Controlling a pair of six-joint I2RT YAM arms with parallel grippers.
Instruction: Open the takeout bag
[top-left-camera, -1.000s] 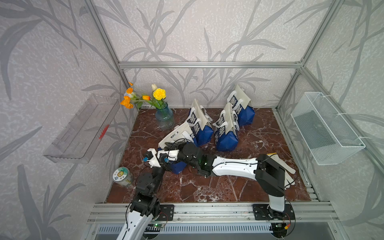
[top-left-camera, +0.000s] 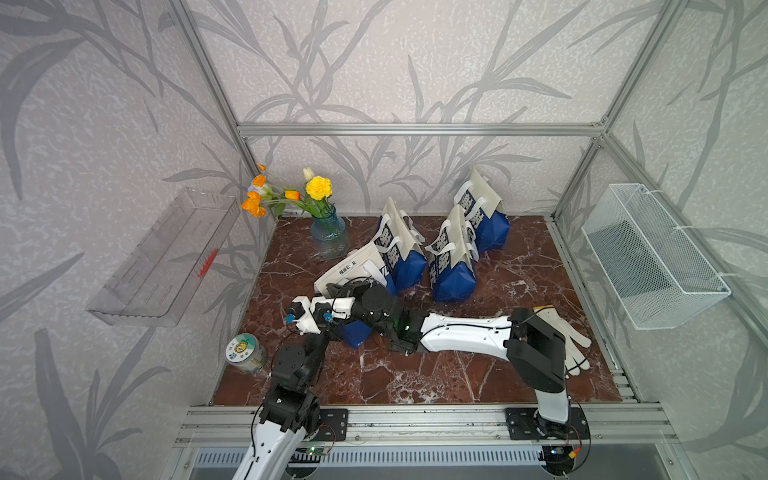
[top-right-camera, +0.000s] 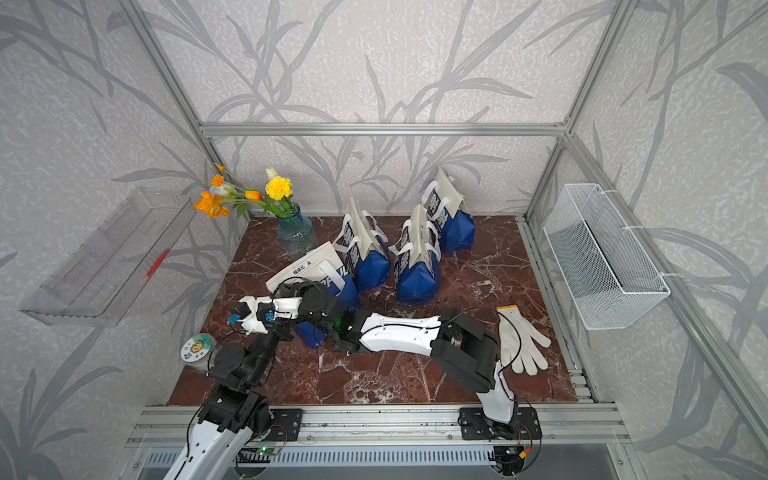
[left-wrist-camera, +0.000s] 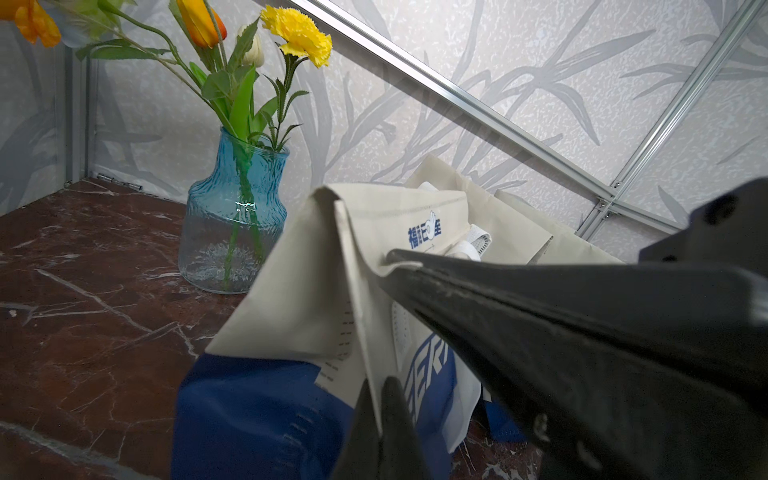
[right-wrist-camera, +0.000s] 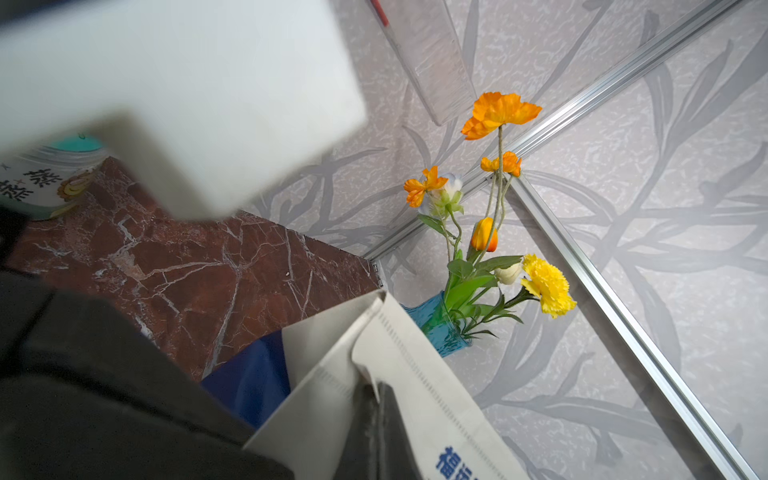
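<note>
The takeout bag (top-left-camera: 352, 265) stands at the left of the table, blue below with a cream flap on top. Both arms reach over its near end and hide part of it. In the left wrist view, my left gripper is shut on the thin cream edge that runs down between its fingertips. Higher up, the dark right fingers (left-wrist-camera: 512, 296) come in from the right and meet the flap edge. In the right wrist view, my right gripper is shut with a small fold of the cream flap (right-wrist-camera: 432, 392) at its tips.
Several similar bags (top-left-camera: 453, 264) stand upright behind and to the right. A glass vase of flowers (top-left-camera: 329, 232) is behind the takeout bag. A lidded jar (top-left-camera: 245, 352) stands at front left, a white glove (top-right-camera: 524, 340) at right. The front middle of the table is free.
The right arm has moved slightly left. The bag's flap shifted a little with it. The left arm has hardly moved.
</note>
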